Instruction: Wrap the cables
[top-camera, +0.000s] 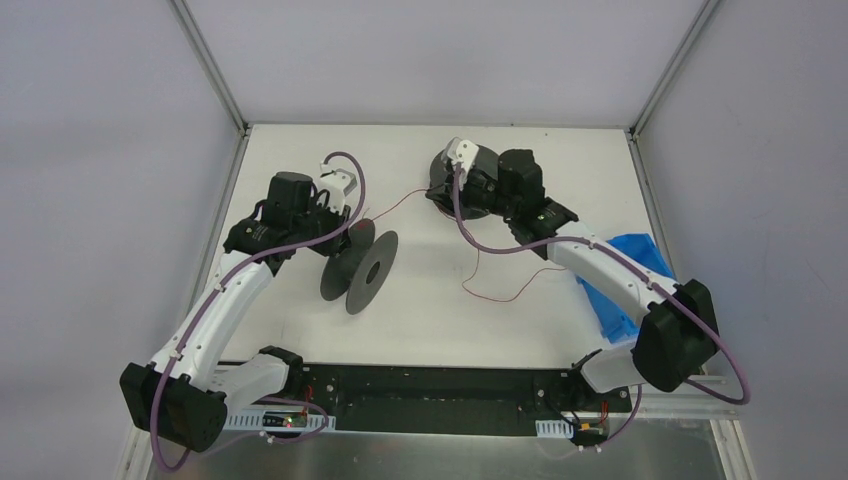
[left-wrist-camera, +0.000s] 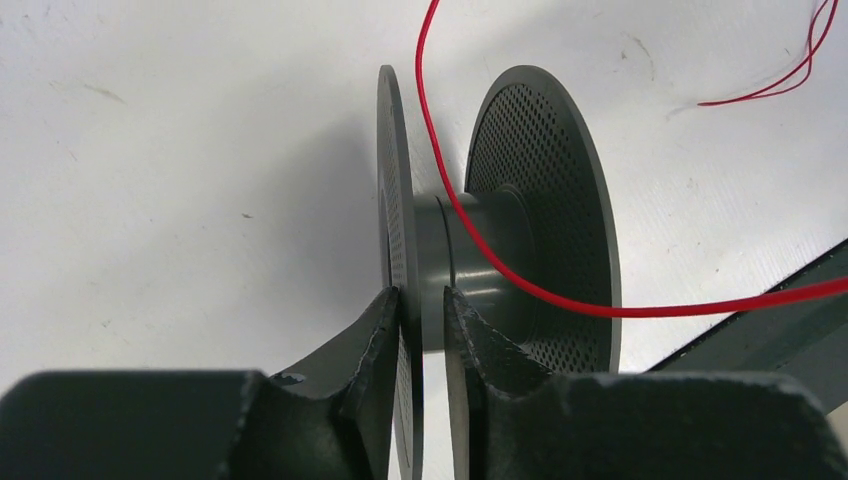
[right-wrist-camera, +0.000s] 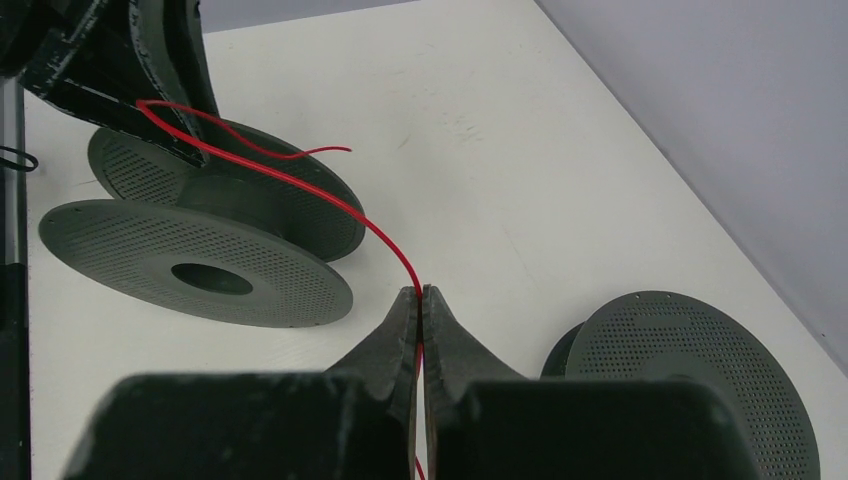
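Note:
A dark grey spool (top-camera: 371, 273) with two perforated flanges stands at the left of the table. In the left wrist view, my left gripper is slightly open, with one flange (left-wrist-camera: 397, 200) between its fingers, against the left one. The hub (left-wrist-camera: 490, 250) shows beside it. A red cable (left-wrist-camera: 660, 312) crosses in front of the hub and far flange. My right gripper is shut on the red cable (right-wrist-camera: 345, 205), above the table. From there the cable runs to the left gripper's side, bends sharply back, and its free end points right.
A second dark spool (right-wrist-camera: 700, 380) lies at the back, under the right arm. More cable (top-camera: 497, 301) lies loosely across the middle right. A blue bin (top-camera: 615, 305) stands at the right edge. The front middle is clear.

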